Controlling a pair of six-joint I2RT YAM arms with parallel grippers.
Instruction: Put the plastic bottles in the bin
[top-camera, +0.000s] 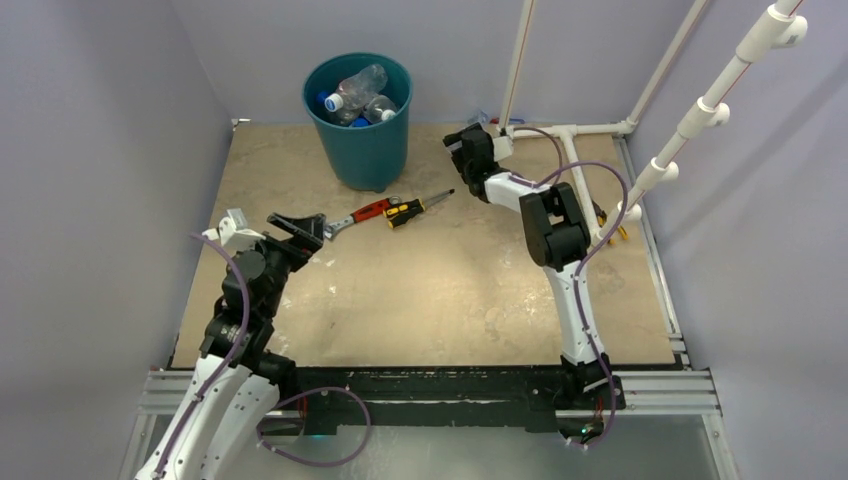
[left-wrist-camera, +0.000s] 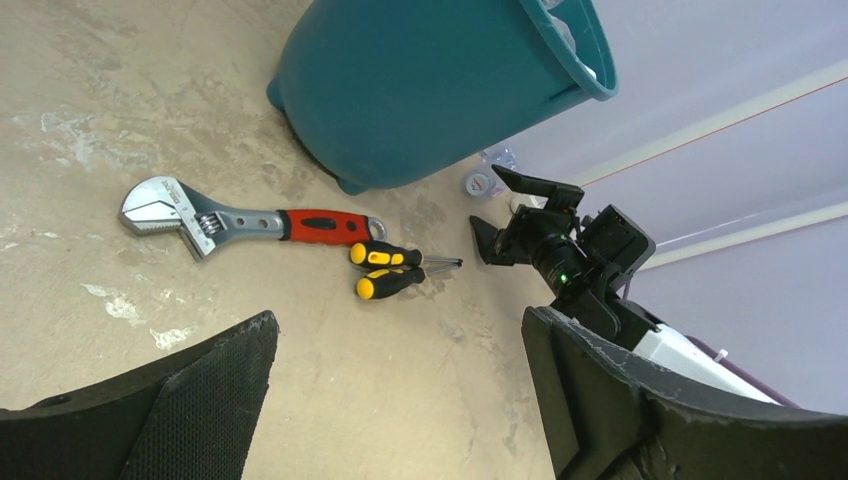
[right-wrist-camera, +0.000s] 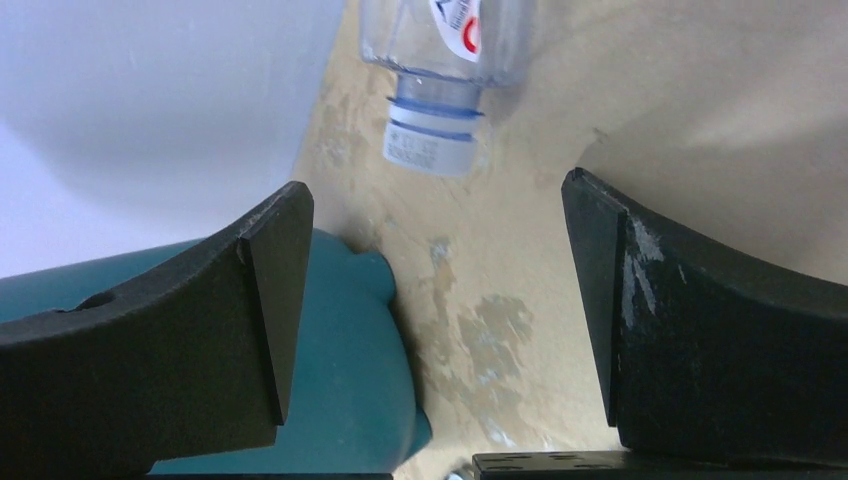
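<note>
A clear plastic bottle with white cap (right-wrist-camera: 435, 135) lies on the board at the back, right of the teal bin (top-camera: 355, 155), which holds several bottles (top-camera: 355, 90). My right gripper is open over it, the bottle just beyond the fingertips with nothing between them; in the top view the arm mostly hides it. My left gripper stands open above the board's left side, empty.
An adjustable wrench (left-wrist-camera: 240, 225) and two screwdrivers (left-wrist-camera: 385, 285) lie in front of the bin. A white pipe frame (top-camera: 690, 125) stands at the back right. The front middle of the board is clear.
</note>
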